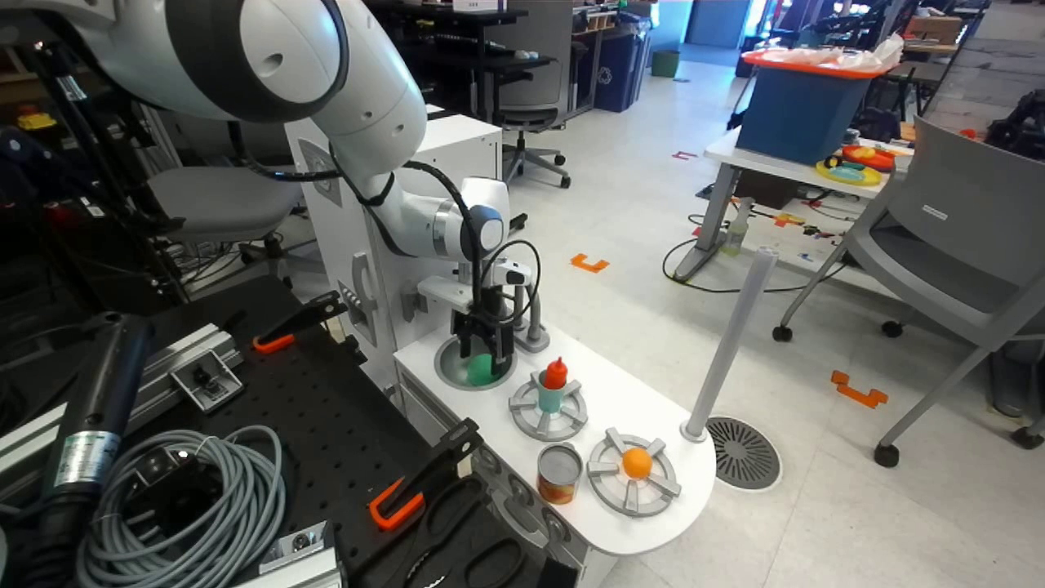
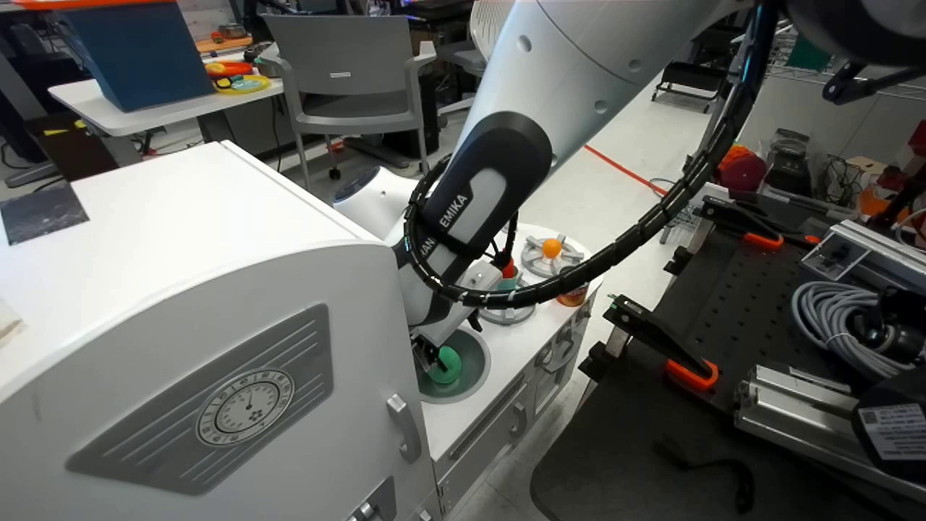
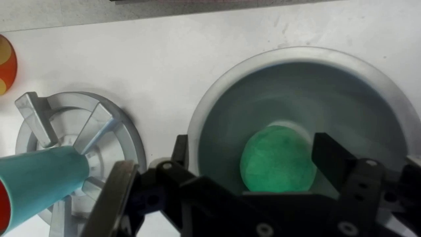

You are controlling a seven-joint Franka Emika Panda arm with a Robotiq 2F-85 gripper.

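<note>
A green ball (image 3: 278, 160) rests in the grey round sink basin (image 3: 211, 85). My gripper is open over that basin, one fingertip (image 3: 180, 148) near the basin's left rim and the other beside the ball's right side. Nothing is held between them, though whether the right finger touches the ball cannot be told. From exterior view 1, the gripper (image 1: 482, 345) reaches down into the sink and partly covers the green ball (image 1: 480, 371). The second exterior view also shows the ball (image 2: 446, 365) in the basin, close to the fingers.
Beside the sink, a teal cup (image 1: 550, 396) with a red bottle (image 1: 555, 373) in it stands on a grey burner. An orange ball (image 1: 637, 462) sits on the farther burner, with a can (image 1: 559, 470) nearby. The faucet (image 1: 531, 333) rises close to the gripper.
</note>
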